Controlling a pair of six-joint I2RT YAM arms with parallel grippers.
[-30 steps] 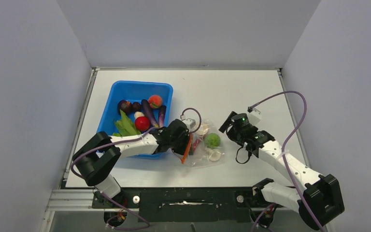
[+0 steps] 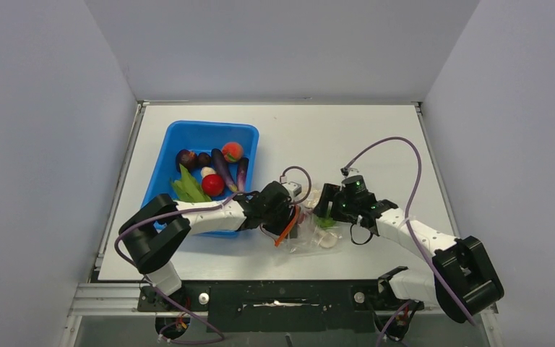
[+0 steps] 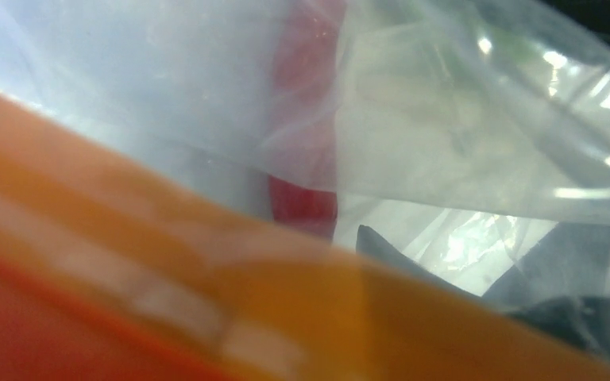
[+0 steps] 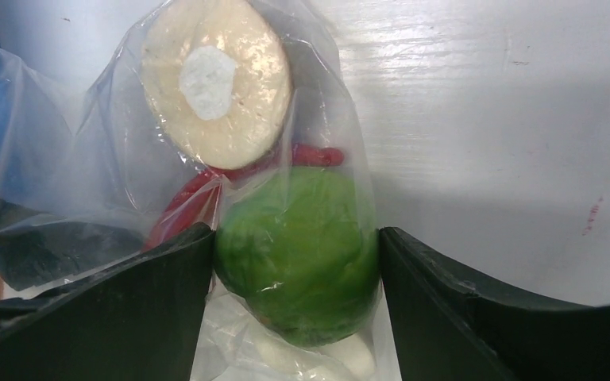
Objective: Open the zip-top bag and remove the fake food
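Observation:
The clear zip top bag point(image 2: 311, 246) lies on the table, its orange zip strip point(image 2: 286, 228) at the left end. Through its film show a green round food point(image 4: 298, 254), a pale disc point(image 4: 155, 87) and a red piece point(image 4: 179, 210). My right gripper is part open, with one finger on each side of the green food, close against it and outside the film. At the zip end is my left gripper point(image 2: 289, 217), open. The orange strip point(image 3: 167, 254) and film fill much of the left wrist view, hiding most of the fingers.
A blue bin point(image 2: 213, 124) at the left holds fake eggplants, a tomato point(image 2: 212, 185), a peach point(image 2: 232, 152) and other pieces; my left arm crosses its front. The table point(image 2: 332, 137) is clear behind the bag.
My right gripper has moved left from beside the bag to over the green food, now mostly covering it in the top view. The left gripper and bag have shifted slightly right.

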